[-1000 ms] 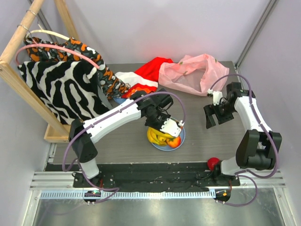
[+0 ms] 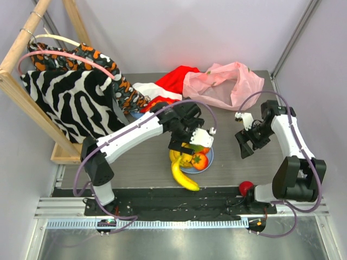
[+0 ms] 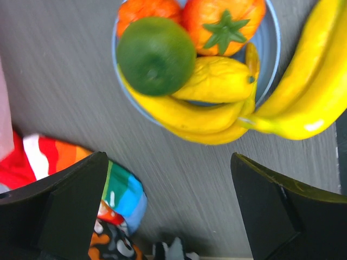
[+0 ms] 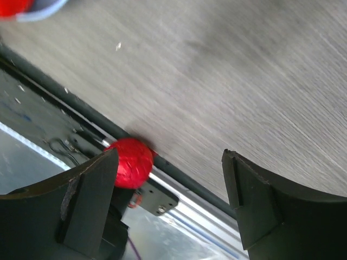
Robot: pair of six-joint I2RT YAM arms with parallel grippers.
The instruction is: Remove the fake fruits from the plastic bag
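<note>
A blue plate (image 2: 209, 164) holds bananas (image 3: 179, 111), a green fruit (image 3: 154, 54), a yellow fruit (image 3: 211, 76) and orange fruits (image 3: 222, 19). Bananas (image 2: 184, 176) hang over the plate's front rim. My left gripper (image 2: 180, 146) is open just above the plate; in its wrist view nothing is between the fingers. The pink plastic bag (image 2: 222, 84) lies crumpled at the back right, with no fruit visible in it. My right gripper (image 2: 244, 143) stands open over bare table, right of the plate.
Red and striped cloths (image 2: 168, 81) lie at the back. A wooden rack (image 2: 65, 141) with patterned bags fills the left. A red round object (image 2: 245, 187) sits at the front edge. Table (image 2: 227, 168) is clear right of the plate.
Bananas that lay on top of the plate now extend toward the front over its rim. My left gripper has shifted slightly; my right gripper has moved a little toward the front.
</note>
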